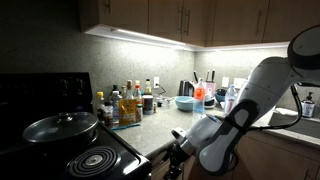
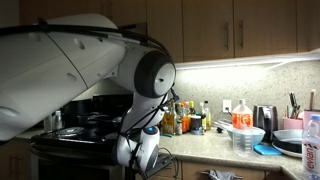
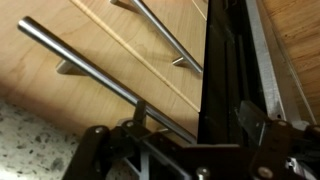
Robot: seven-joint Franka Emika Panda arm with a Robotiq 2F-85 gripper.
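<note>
My gripper is open, and nothing shows between its fingers. In the wrist view it hangs before light wooden drawer fronts [image 3: 110, 55]. A long metal bar handle [image 3: 100, 78] runs diagonally towards the gap between the fingers, its lower end partly hidden by the gripper; whether they touch I cannot tell. Farther up sits a second bar handle [image 3: 170, 38]. In exterior view 1 the gripper [image 1: 176, 158] is small and dark, below the counter edge, just right of the stove.
The black stove [image 1: 85, 155] carries a lidded pan [image 1: 60, 127] and stands close beside the gripper. Above, the counter [image 1: 160, 128] holds several bottles [image 1: 127, 105] and a blue bowl [image 1: 184, 103]. Speckled countertop [image 3: 30, 140] fills the wrist view's lower left corner.
</note>
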